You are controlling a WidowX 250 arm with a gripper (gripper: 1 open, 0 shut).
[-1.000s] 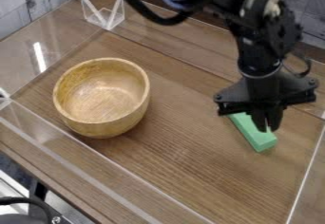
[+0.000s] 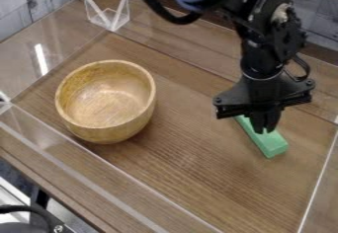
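My black gripper (image 2: 266,120) hangs over the right half of the wooden table, its fingertips low at the upper end of a green rectangular block (image 2: 270,141). The gripper is shut, and I see nothing held between its fingers. The block lies flat, partly hidden behind the fingertips; whether they touch it is unclear.
A wooden bowl (image 2: 106,76) sits on the left of the table (image 2: 158,178). A clear V-shaped plastic piece (image 2: 103,12) stands at the back left. The middle and front of the table are clear. A dark cable lies at the bottom left corner.
My gripper has shifted a little to the left and slightly up over the green block. The block and bowl look unmoved.
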